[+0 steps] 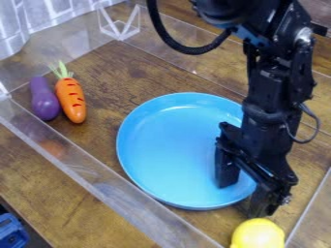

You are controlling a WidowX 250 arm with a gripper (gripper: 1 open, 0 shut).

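Observation:
The black gripper (249, 182) hangs low over the right side of a blue plate (168, 155), its fingers open and pointing down and toward the viewer. A yellow object (257, 235) lies on the table just in front of the gripper, partly cut off by the bottom edge of the view. An orange toy carrot (72, 99) with green top and a purple eggplant (45, 101) lie side by side at the left.
Clear low walls (97, 184) border the wooden work area. A blue object (8, 232) sits outside the wall at the lower left. Bare wood is free behind and left of the plate.

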